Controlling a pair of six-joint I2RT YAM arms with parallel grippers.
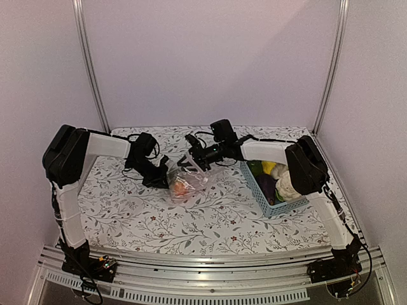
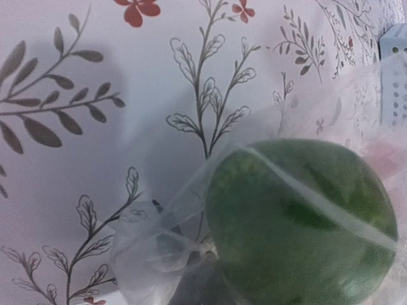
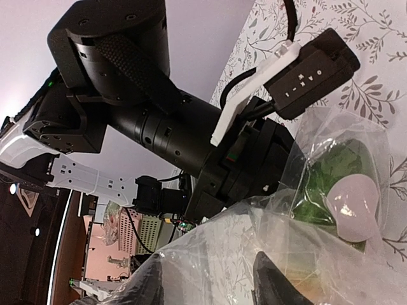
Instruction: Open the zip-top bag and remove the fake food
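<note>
A clear plastic bag (image 1: 196,182) lies between my two arms near the middle of the table. Inside it are a rounded green food piece (image 2: 299,222) and, in the top view, an orange-red one (image 1: 180,188). At the bag's left side my left gripper is shut, with film bunched at its tips. My right gripper is at the bag's upper right, its fingers (image 3: 270,279) apart; loose film (image 3: 222,248) spreads across and behind the gap. A pale round patch (image 3: 353,206) shows over the green piece in the right wrist view.
To the right, partly under the right arm, a light blue basket (image 1: 262,202) holds several food pieces, among them a purple one (image 1: 267,187) and a whitish one (image 1: 286,185). The table's front (image 1: 191,232) is clear.
</note>
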